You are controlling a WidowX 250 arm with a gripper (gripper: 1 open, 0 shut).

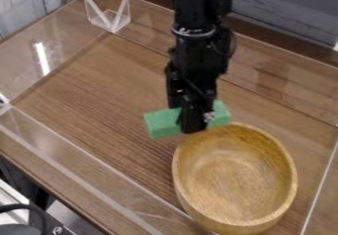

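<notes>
My black gripper [193,109] is shut on a green block [164,122], held just above and behind the far-left rim of a tan oval bowl [234,197] on the right. The gripper's fingertips are partly hidden by its own dark body. The block shows on both sides of the gripper.
The wooden table [79,111] is clear to the left. A clear plastic object [109,12] stands at the back left. Dark cables lie at the lower left edge.
</notes>
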